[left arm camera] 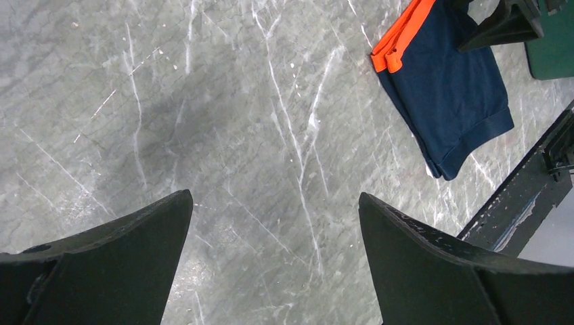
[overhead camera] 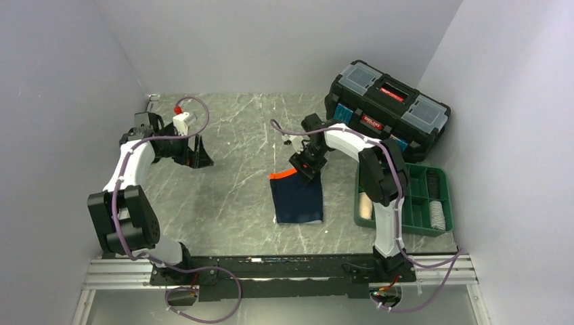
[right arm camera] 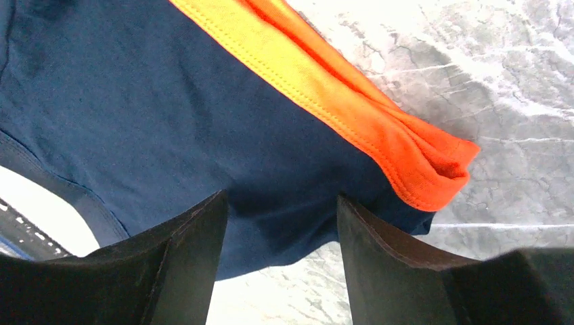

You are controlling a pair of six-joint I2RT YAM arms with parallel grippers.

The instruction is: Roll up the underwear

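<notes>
Navy underwear [overhead camera: 296, 200] with an orange waistband [overhead camera: 283, 174] lies flat, folded to a rough rectangle, in the middle of the table. Its waistband edge faces the back. Over the back right part of the cloth is my right gripper [overhead camera: 306, 175], fingers open. In the right wrist view the underwear [right arm camera: 264, 156] spreads below and between the two fingers; whether they touch it I cannot tell. Far to the left, my left gripper [overhead camera: 201, 161] hangs open above bare table, and the underwear [left arm camera: 453, 88] shows at the upper right of its wrist view.
At the right stands a green divided box [overhead camera: 404, 231] holding several rolled items. A black toolbox [overhead camera: 387, 101] sits behind it. Bare marble table [overhead camera: 230, 183] stretches between the left gripper and the cloth.
</notes>
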